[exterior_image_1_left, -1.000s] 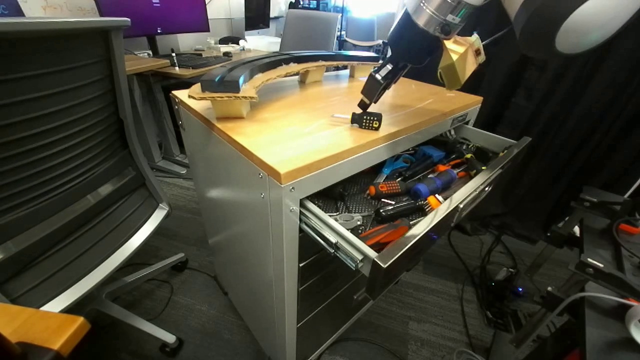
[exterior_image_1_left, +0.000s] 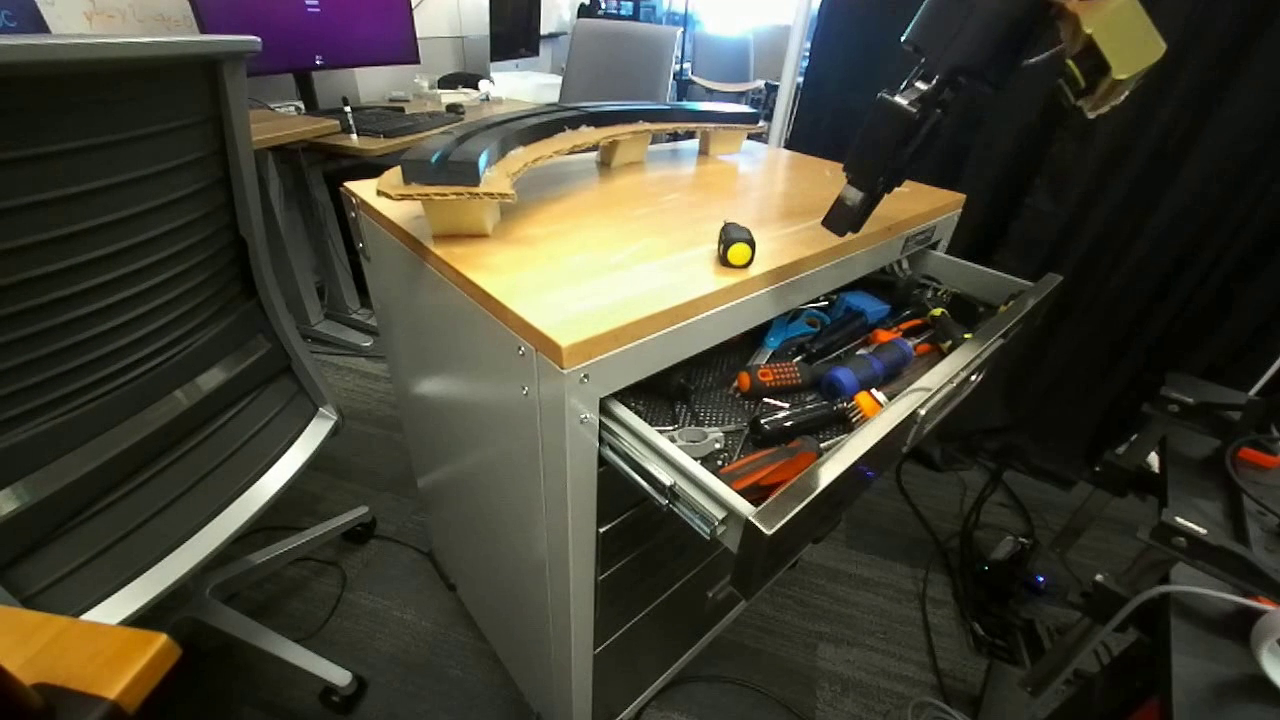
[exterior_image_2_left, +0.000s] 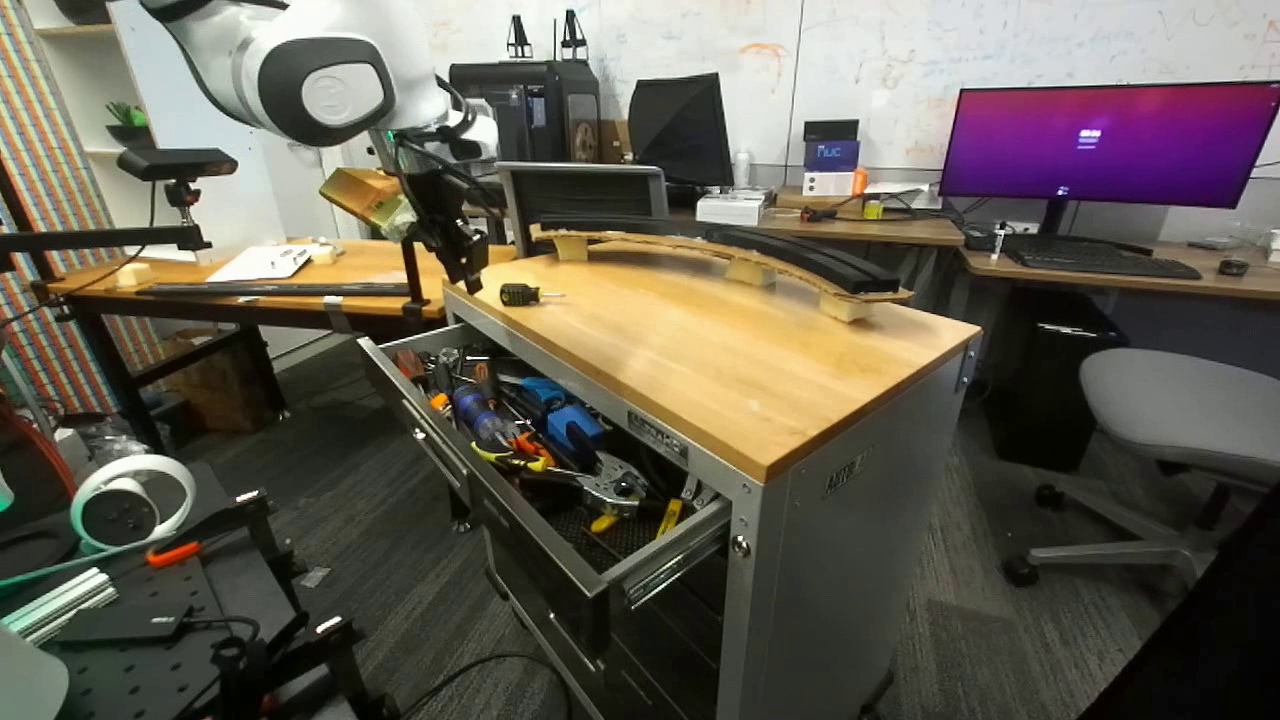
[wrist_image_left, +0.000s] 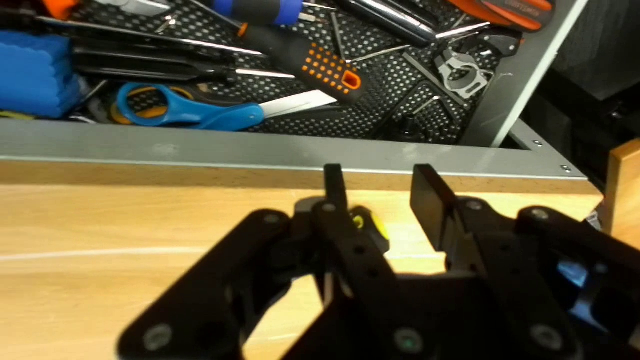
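A stubby black and yellow screwdriver lies on the wooden cabinet top, close to the edge over the drawer. In exterior view 1 its handle end (exterior_image_1_left: 737, 248) faces the camera; exterior view 2 shows the handle (exterior_image_2_left: 519, 294) with the short shaft beside it. My gripper (exterior_image_1_left: 847, 210) is above the top, clear of the screwdriver. Its black fingers (wrist_image_left: 336, 186) stand apart in the wrist view, and nothing is held between them. Part of the screwdriver (wrist_image_left: 373, 223) shows below, beyond the left finger, which hides the rest.
The drawer (exterior_image_1_left: 786, 510) is pulled out, holding scissors (wrist_image_left: 198, 113), screwdrivers, pliers and other tools. A curved black track on cardboard (exterior_image_1_left: 576, 130) stands along the back of the cabinet top. Much of the wood between is bare.
The gripper has moved away from the screwdriver, rightward in exterior view 1.
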